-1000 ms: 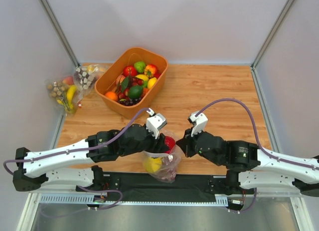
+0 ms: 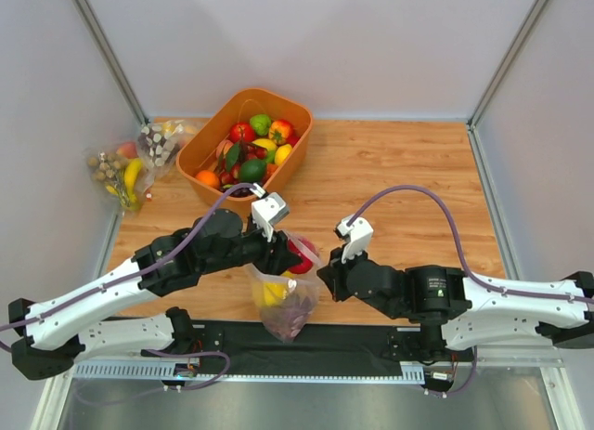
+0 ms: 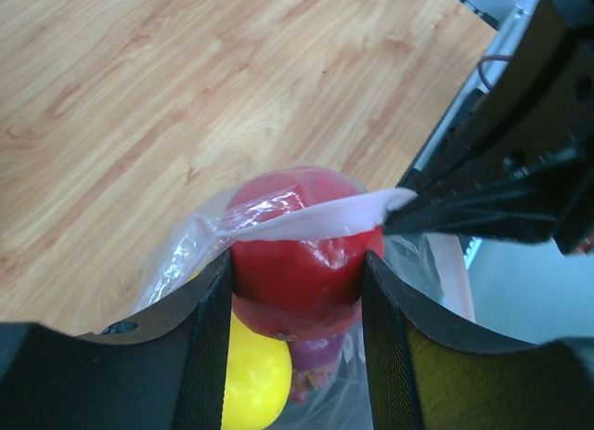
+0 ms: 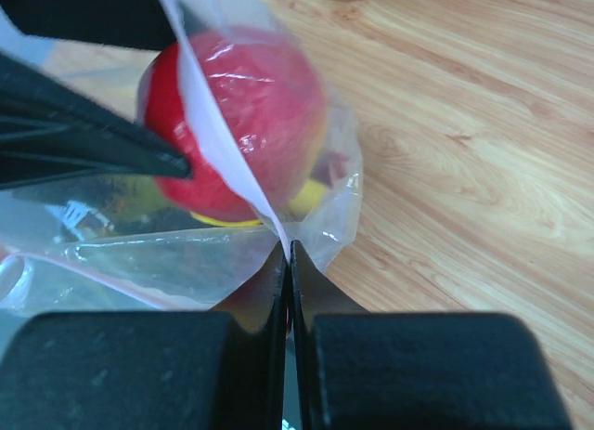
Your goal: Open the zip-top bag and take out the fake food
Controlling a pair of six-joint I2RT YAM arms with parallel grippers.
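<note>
The clear zip-top bag hangs near the table's front edge, its mouth parted. A red apple sits at the opening, with my left gripper's fingers against both sides of it. Across the apple runs the bag's pale rim, stretched toward my right gripper. That gripper is shut on the rim, its tips together. A yellow food piece and a purple piece lie lower inside the bag. The apple's far side is hidden in the left wrist view.
An orange bin full of fake fruit stands behind the left arm. Two more filled bags, one with a banana and one with pale pieces, lie at the left wall. The table's right half is clear.
Both grippers have shifted left, the left one also a little toward the back. The bag and the apple have moved left along with them.
</note>
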